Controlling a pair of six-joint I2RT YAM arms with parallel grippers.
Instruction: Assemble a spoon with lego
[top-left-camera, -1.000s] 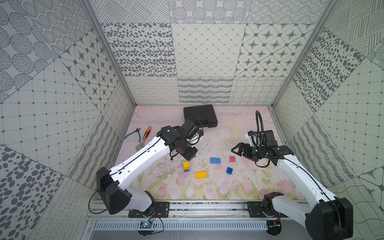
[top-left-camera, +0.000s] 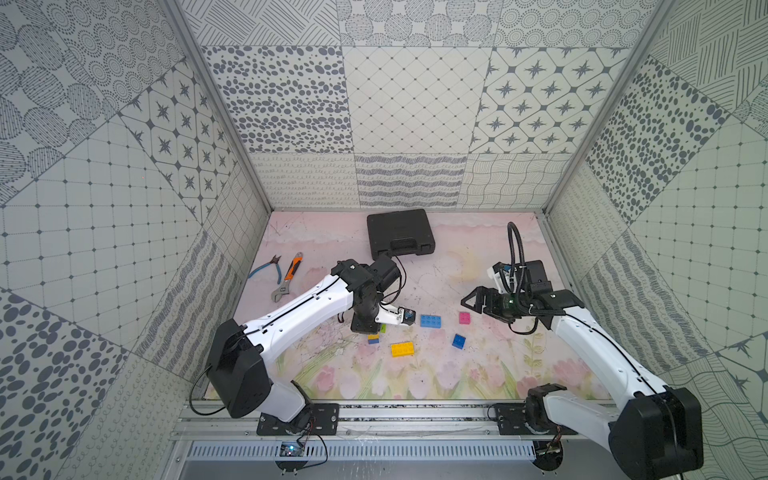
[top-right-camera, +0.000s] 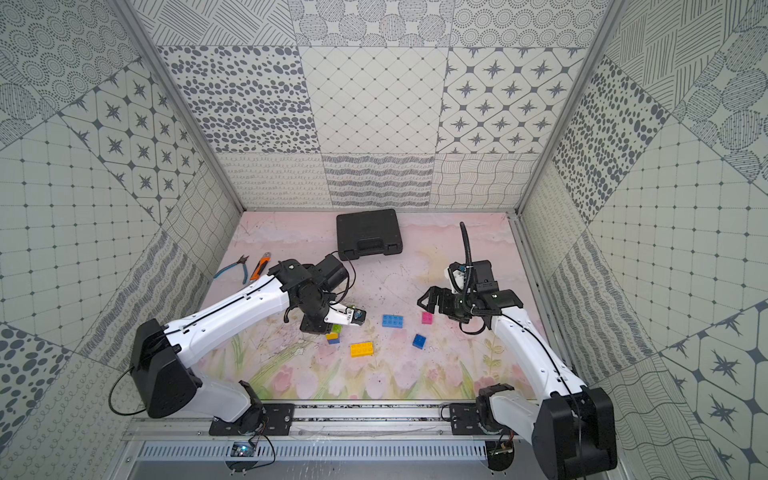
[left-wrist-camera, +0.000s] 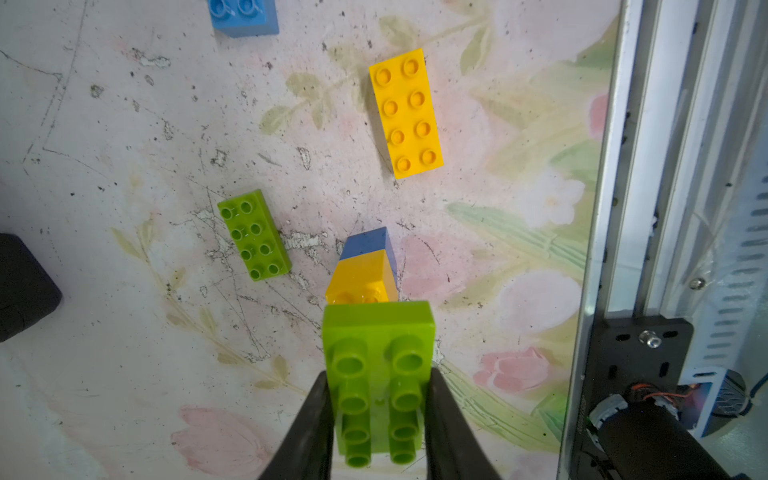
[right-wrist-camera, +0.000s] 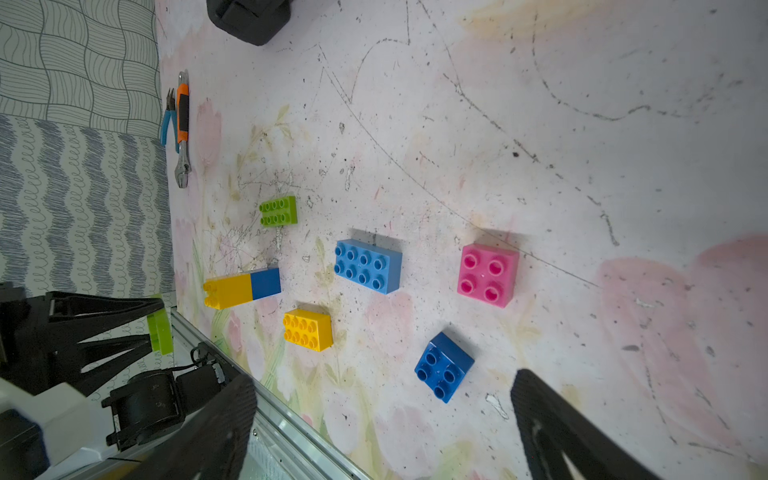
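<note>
My left gripper is shut on a light green brick (left-wrist-camera: 377, 324) with its studs turned toward the wrist camera. That brick hangs over or close beside the standing yellow brick (left-wrist-camera: 364, 276), and whether they touch I cannot tell. Under the yellow one is a dark blue brick (left-wrist-camera: 372, 242), the two forming an upright stack. My right gripper is open and empty above the table. Loose bricks lie studs up: another green (left-wrist-camera: 254, 235), a yellow (left-wrist-camera: 406, 113), a light blue (right-wrist-camera: 367, 265), a pink (right-wrist-camera: 487, 276) and a dark blue (right-wrist-camera: 444, 367).
A black case (top-left-camera: 400, 232) rests at the back of the table. Blue-handled pliers (top-left-camera: 265, 266) and an orange-handled wrench (top-left-camera: 288, 277) lie at the left. A metal rail (left-wrist-camera: 596, 264) runs along the front edge. The table's back right is bare.
My left arm has swung forward toward the table's front and now covers part of the yellow-and-blue stack. The right arm has barely moved. The loose bricks lie where they were.
</note>
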